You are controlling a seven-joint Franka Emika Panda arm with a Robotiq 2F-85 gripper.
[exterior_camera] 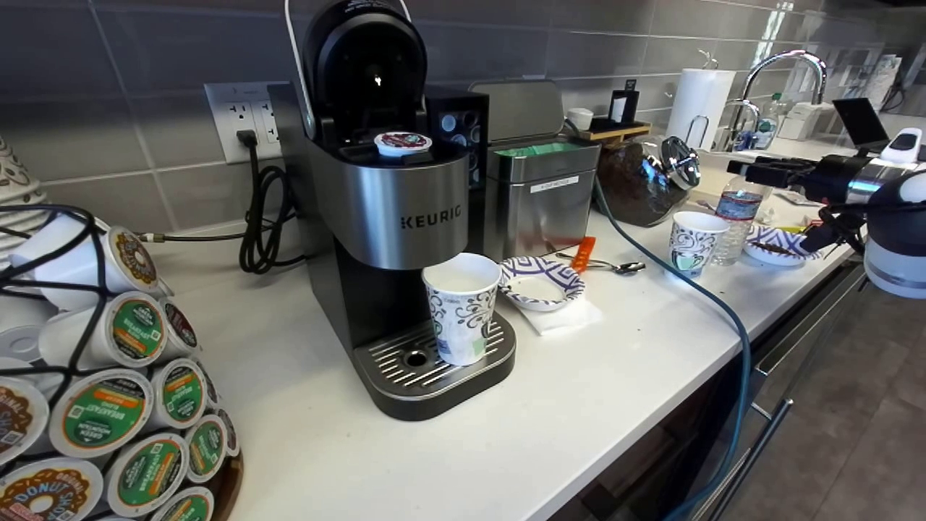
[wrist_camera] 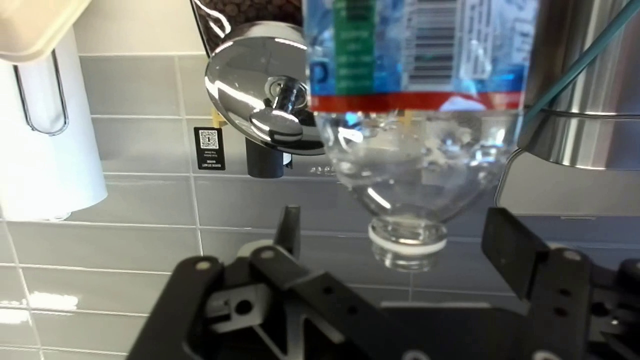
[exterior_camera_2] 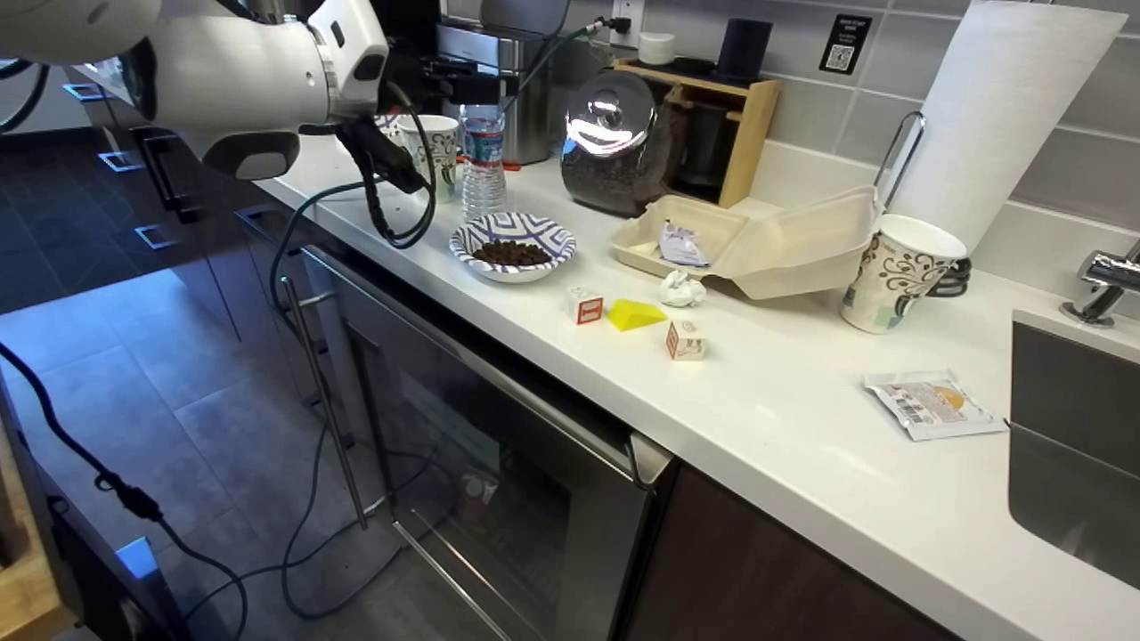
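A clear water bottle [wrist_camera: 420, 144] with a blue and red label stands upright on the counter. No cap shows on its neck. In the wrist view the open gripper has one finger on each side of the bottle's neck in the picture, with gaps to both and nothing held. Exterior view 1 has the gripper's dark fingers [exterior_camera: 744, 168] at the height of the bottle's top, partly covering it. Exterior view 2 also puts the gripper by the upper part of the bottle [exterior_camera_2: 483, 160]. How far the fingers are from the neck in depth cannot be told.
A patterned paper cup [exterior_camera: 694, 247] stands close beside the bottle, and a bowl of dark beans [exterior_camera_2: 513, 230] sits near it. A Keurig coffee maker [exterior_camera: 395, 204] holds a cup [exterior_camera: 461, 317] on its tray. A blue-green cable [exterior_camera: 729, 321] crosses the counter.
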